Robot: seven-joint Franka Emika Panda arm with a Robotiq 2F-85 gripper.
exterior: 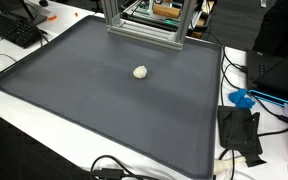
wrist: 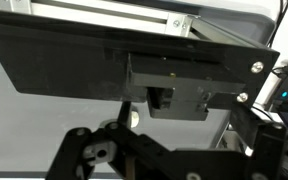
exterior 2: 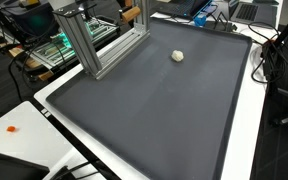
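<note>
A small, pale, roundish object (exterior: 140, 72) rests alone on the grey mat (exterior: 104, 110). Exterior view 2 has the same pale object (exterior 2: 177, 56) near the mat's far end. In the wrist view my gripper is open, its two dark fingers far apart. Part of the pale object (wrist: 134, 119) shows below, beside the left finger. A dark block (wrist: 169, 72) on a black bar (wrist: 64, 62) appears beyond the fingers; whether they touch it is unclear. The gripper cannot be clearly made out in the exterior views.
A metal frame (exterior 2: 112, 55) stands along one edge of the mat. Black cloth-like material (exterior: 239, 130), a blue item (exterior: 241, 99) and cables lie to the right in exterior view 1. A keyboard (exterior: 12, 28) sits at the far left. Most of the mat is bare.
</note>
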